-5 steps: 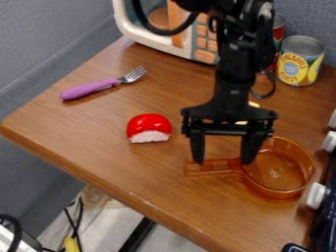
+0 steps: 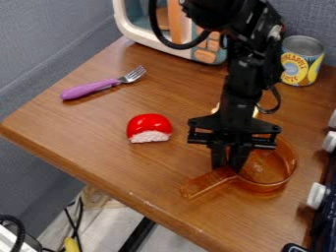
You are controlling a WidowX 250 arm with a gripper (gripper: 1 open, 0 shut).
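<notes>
My black gripper point(image 2: 229, 156) is lowered over the orange translucent pan point(image 2: 269, 177) on the right side of the wooden table, at the point where the pan's handle point(image 2: 202, 184) joins the bowl. The fingers are close together and overlap the handle's inner end; whether they grip it is hard to tell.
A red-topped piece point(image 2: 148, 128) with a white side and a purple fork point(image 2: 102, 86) lie on the left. A toy microwave point(image 2: 132, 16) and a yellow-labelled can point(image 2: 301, 65) stand at the back. A stove point(image 2: 324, 212) borders the right. The table's left and front are mostly clear.
The gripper has shifted right and down toward the pan's handle joint, and its fingers have drawn closer together. The pan has moved left and turned, its handle swinging toward the front.
</notes>
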